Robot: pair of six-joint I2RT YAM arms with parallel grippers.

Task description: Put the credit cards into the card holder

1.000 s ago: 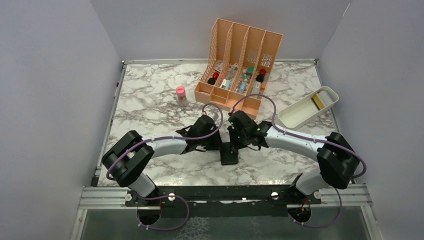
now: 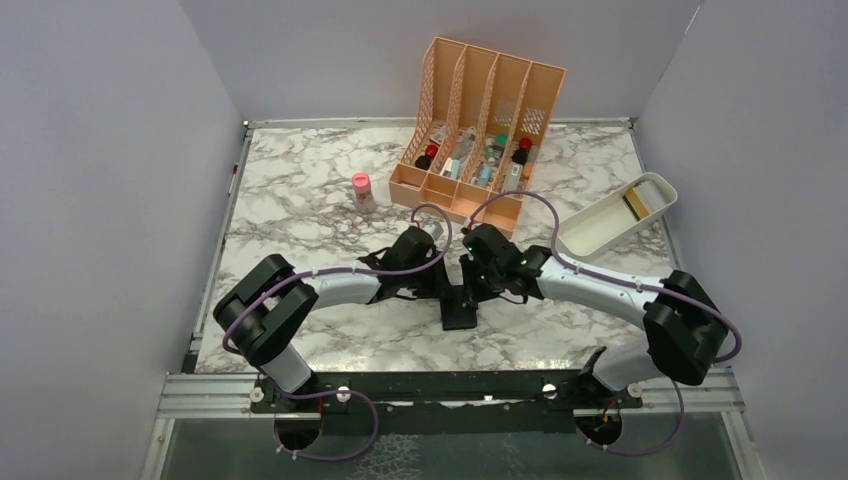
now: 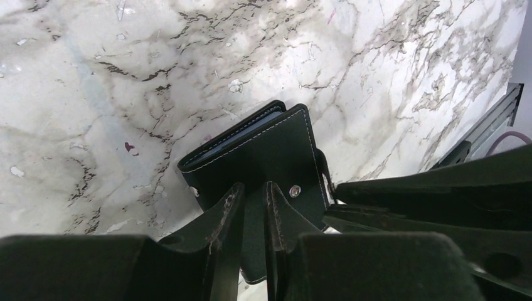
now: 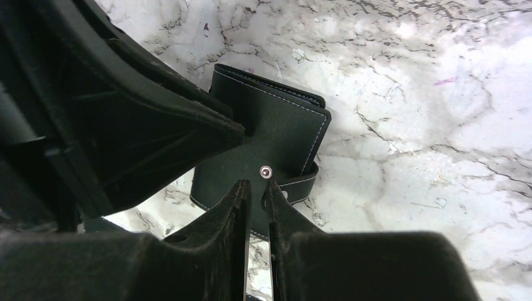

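A black leather card holder (image 2: 458,312) with a snap stud and strap lies on the marble table under both grippers. In the left wrist view, my left gripper is over the holder (image 3: 251,157), its fingers slightly apart. In the right wrist view, my right gripper sits at the holder (image 4: 276,125), shut on its strap at the edge with the stud. No separate credit cards can be made out.
An orange compartment organizer (image 2: 420,182) with bottles stands at the back, a pink-capped jar (image 2: 363,192) left of it. A white tray (image 2: 590,228) lies on the right. The table's left part is clear.
Both arms have shifted slightly to the right over the last second. The card holder has barely moved.
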